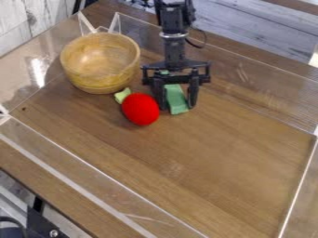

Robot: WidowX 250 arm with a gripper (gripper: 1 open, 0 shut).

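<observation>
My dark gripper (176, 85) hangs from the top of the view, low over a green block (177, 104) lying on the wooden table. Its fingers are on either side of the block, partly covering it; whether they touch it I cannot tell. A red ball (140, 110) lies just left of the block and nearer the camera. A small light green piece (122, 96) shows behind the ball's left side. A large yellow wooden bowl (93, 74) stands to the upper left.
The table (211, 177) is clear in the foreground and on the right. Its edges show at the left, back and right, with a pale wall beyond at the upper left.
</observation>
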